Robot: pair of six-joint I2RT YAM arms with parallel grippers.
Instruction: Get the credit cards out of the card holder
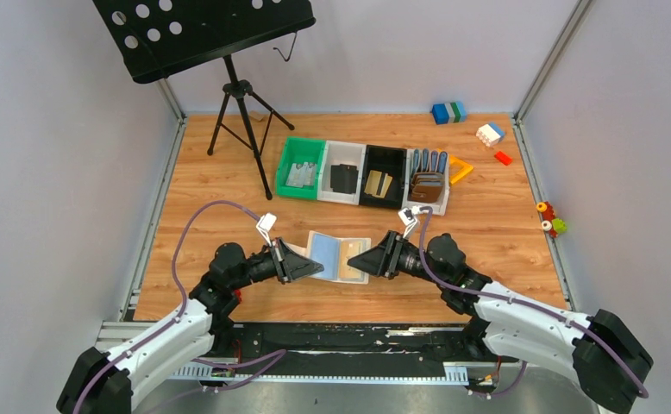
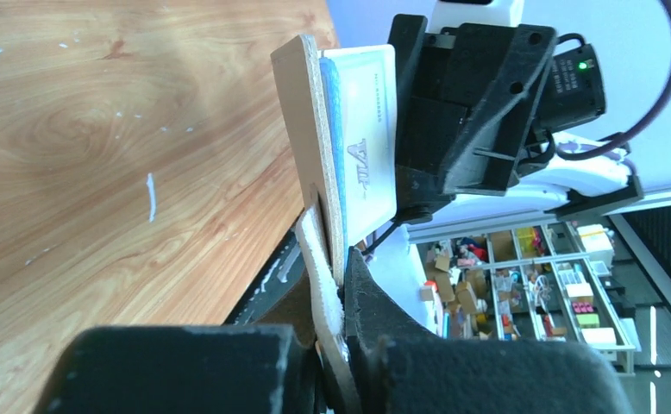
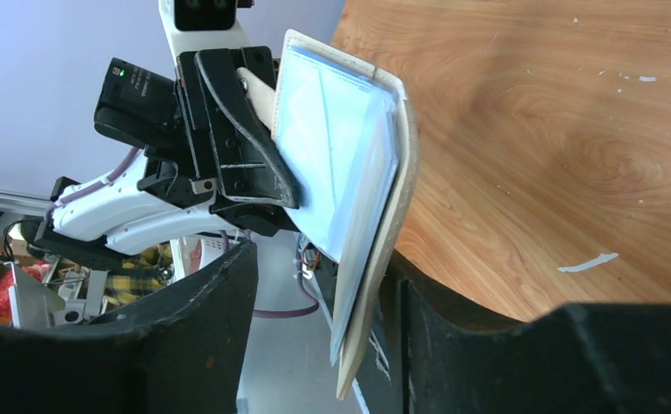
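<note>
An open card holder (image 1: 339, 257) with clear blue-tinted sleeves hangs between the grippers. My left gripper (image 1: 310, 269) is shut on its edge; in the left wrist view a white card (image 2: 366, 138) shows at the holder's side. In the right wrist view the clear sleeves (image 3: 328, 147) face to the side. My right gripper (image 1: 362, 266) is part open around the holder's far edge, its fingers (image 3: 194, 336) apart on either side; whether they touch it is unclear.
A row of bins (image 1: 342, 155) stands behind. A black music stand (image 1: 203, 34) is at back left, toy bricks (image 1: 448, 112) at back right. The wood table is clear around the holder.
</note>
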